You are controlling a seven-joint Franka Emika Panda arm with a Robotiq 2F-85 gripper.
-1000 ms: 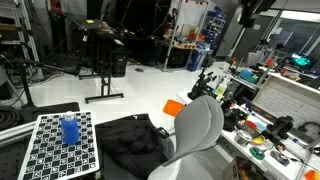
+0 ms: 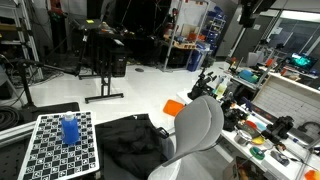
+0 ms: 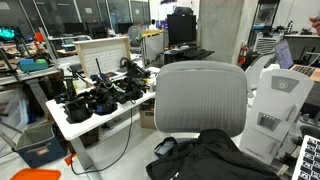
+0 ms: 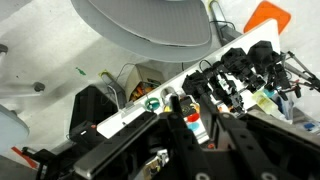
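Observation:
A blue bottle stands upright on a black-and-white checkered board at the left in the first exterior view. To its right lies a crumpled black cloth, also seen at the bottom of the second exterior view as a dark cloth. My gripper shows as a dark shape low in the wrist view. Its fingers stand open, and I see nothing held between them. Below it, at a distance, are the floor and a cluttered bench. Neither the bottle nor the board appears in the wrist view.
A grey chair back rises beside the cloth, and it fills the top of the wrist view as a grey curved chair part. A white bench carries several dark devices. A blue bin sits on the floor.

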